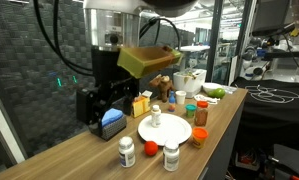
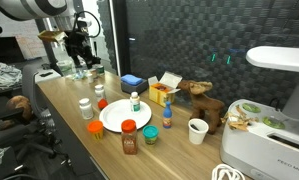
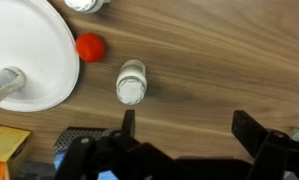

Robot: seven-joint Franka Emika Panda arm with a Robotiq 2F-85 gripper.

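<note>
Above the wooden counter hangs my gripper, its fingers wide apart and empty. Below it in the wrist view, a white-capped bottle (image 3: 131, 83) stands to the left of the gap, next to a red round thing (image 3: 90, 47). A second white bottle (image 1: 171, 158) stands near the counter's front edge. The white plate (image 1: 147, 130) carries one more bottle (image 1: 156, 117), upright. In exterior view 1 the gripper hangs high, over the counter to the left of the plate.
An orange container (image 1: 199, 137) and a jar (image 2: 129, 137) stand beside the plate. Behind are a blue-topped dark box (image 1: 108, 123), an open yellow box (image 2: 164, 87), a brown moose figure (image 2: 204, 103) and a white paper cup (image 2: 197, 131). The counter's left end (image 1: 71, 163) is bare.
</note>
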